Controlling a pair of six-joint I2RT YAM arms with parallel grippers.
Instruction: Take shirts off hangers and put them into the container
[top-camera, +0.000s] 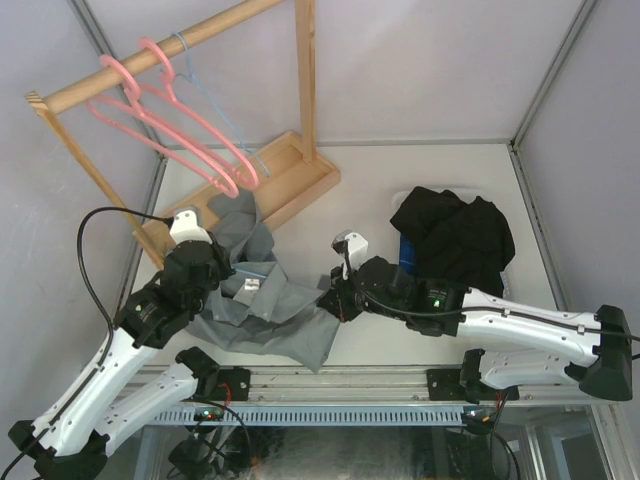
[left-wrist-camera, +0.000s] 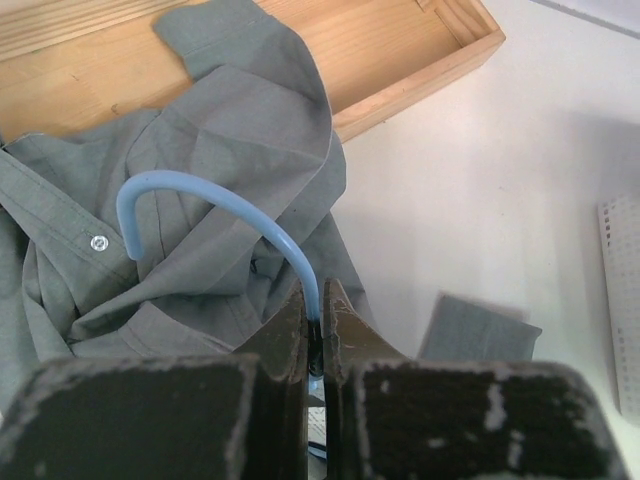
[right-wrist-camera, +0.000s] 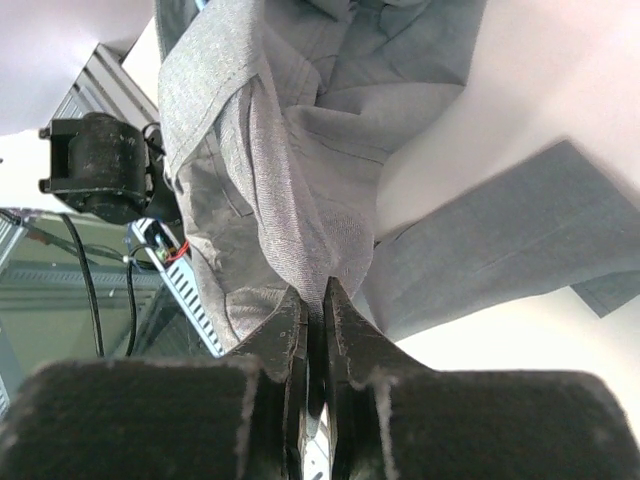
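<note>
The grey shirt (top-camera: 240, 315) lies crumpled on the table at the left, stretched between my two arms. In the left wrist view its folds (left-wrist-camera: 230, 150) spread over the rack's base. A blue hanger hook (left-wrist-camera: 215, 195) rises from my left gripper, which is shut on its stem; the rest of that hanger is mostly hidden. My right gripper is shut on a gathered fold of the shirt (right-wrist-camera: 280, 200), pulled taut above the fingertips. A flat part of the shirt (right-wrist-camera: 500, 240) lies on the table beside it.
Two pink hangers (top-camera: 190, 140) and another blue hanger (top-camera: 210, 100) hang from the wooden rail (top-camera: 160, 55) at the upper left. Black cloth (top-camera: 455, 240) fills a container at the right. Between rack and container the table is clear.
</note>
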